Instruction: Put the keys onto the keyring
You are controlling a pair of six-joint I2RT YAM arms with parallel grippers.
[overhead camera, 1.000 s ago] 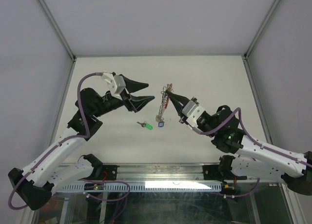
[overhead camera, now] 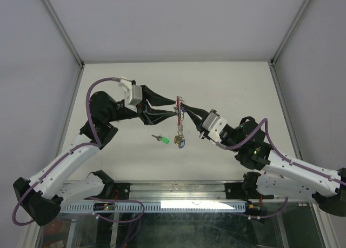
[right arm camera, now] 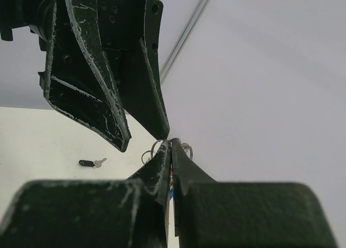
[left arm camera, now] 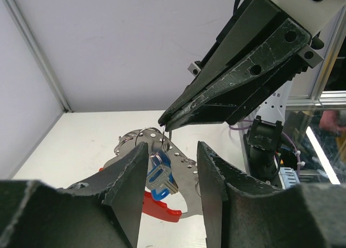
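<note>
The keyring bunch (overhead camera: 180, 130) hangs in the air, a tangle of thin wire rings, a red piece and a blue tag. In the left wrist view the bunch (left arm camera: 161, 175) shows below the fingertips of my right gripper, which is shut on one thin ring. My left gripper (overhead camera: 175, 107) is open, its tips at the bunch's left side, close to the rings. Rings (right arm camera: 186, 148) peek out behind the right fingertips in the right wrist view. On the table lies a loose key with a green tag (overhead camera: 165, 140), apart from the bunch.
A key with a dark-looking fob (right arm camera: 86, 163) lies on the white table in the right wrist view. The rest of the white tabletop (overhead camera: 227, 86) is clear. Grey walls enclose its back and sides.
My left gripper has moved right, up to the bunch, and its fingers stand slightly closer together. The hanging bunch has swung to a more vertical line. The right arm looks nearly still.
</note>
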